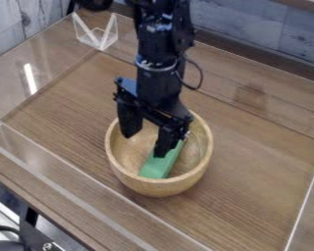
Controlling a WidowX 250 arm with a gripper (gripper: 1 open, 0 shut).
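A beige round bowl (pixel 187 176) sits on the wooden table a little below the centre of the view, holding a green oblong object (pixel 161 160). My black gripper (pixel 149 135) is over the back part of the bowl, open, above and just behind the green object. Whether it touches the object is hard to tell.
The wooden table (pixel 251 118) has clear room to the left and right of the bowl. A clear bracket (pixel 94 27) stands at the back left. A low wall runs along the back.
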